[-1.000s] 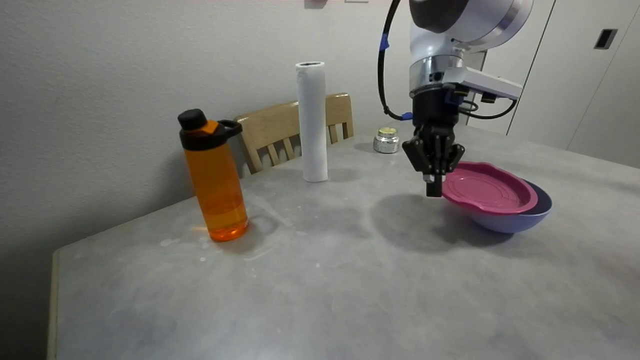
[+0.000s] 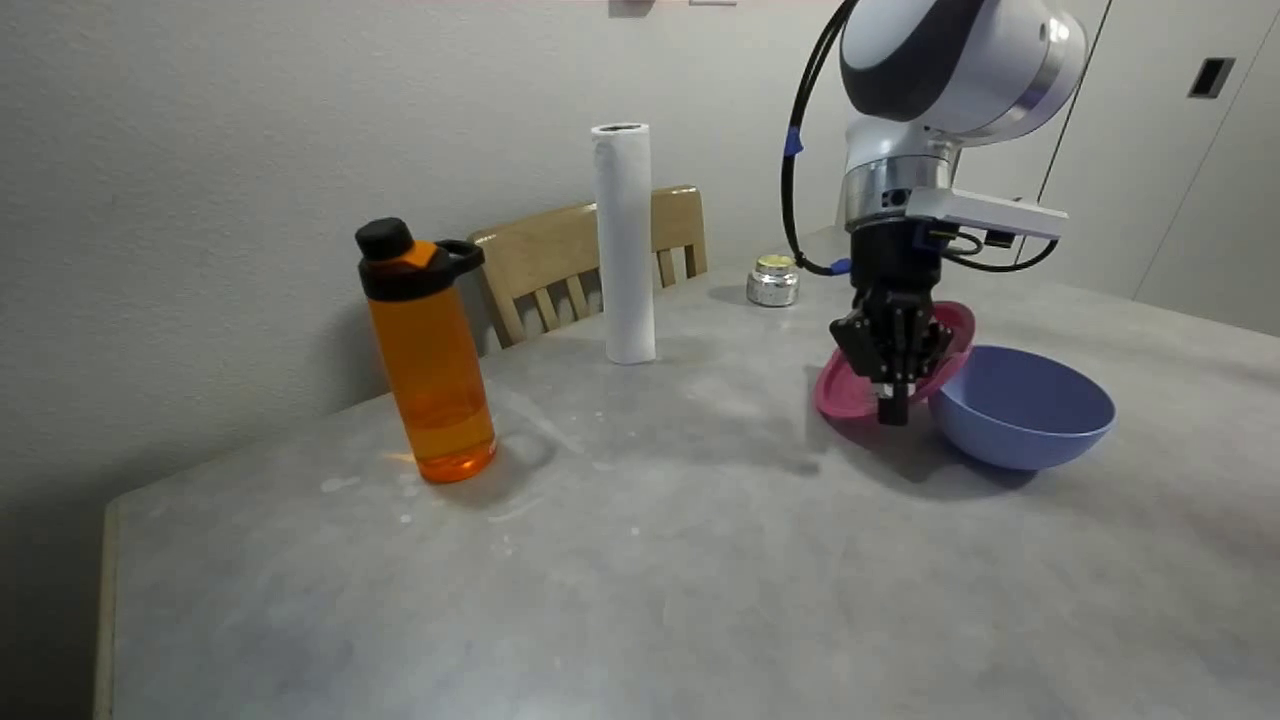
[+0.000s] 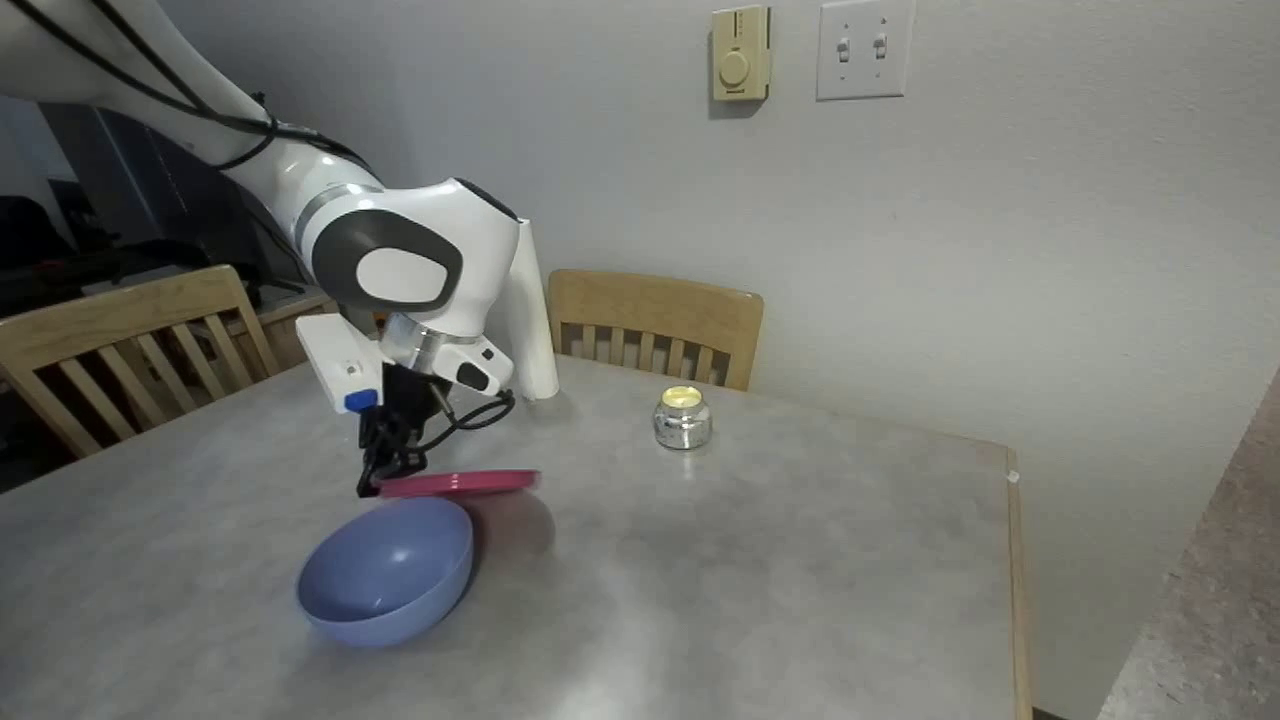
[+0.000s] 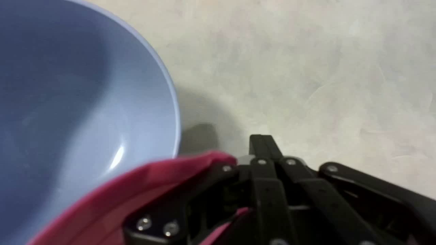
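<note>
A shallow pink lid (image 2: 848, 394) is tilted beside the blue bowl (image 2: 1022, 420), its raised side near the bowl's left rim. From the other side, the lid (image 3: 462, 482) appears nearly edge-on behind the bowl (image 3: 386, 576). My gripper (image 2: 893, 414) points down in front of the lid, low over the table. In the wrist view the gripper is shut, its fingertips together with nothing visible between them. Close to their left lies the lid's edge (image 4: 184, 167), partly hidden by the gripper. The bowl (image 4: 122, 94) looks empty where it shows.
An orange bottle (image 2: 432, 372) stands at the left, and a white paper roll (image 2: 625, 252) stands upright farther back. A small silver jar (image 3: 683, 420) with a yellow top sits near the wall. The table's front and middle are clear.
The lid lay over the bowl's top a second ago; now it is left of the bowl at a steeper tilt, uncovering the inside. My gripper has moved slightly right and lower.
</note>
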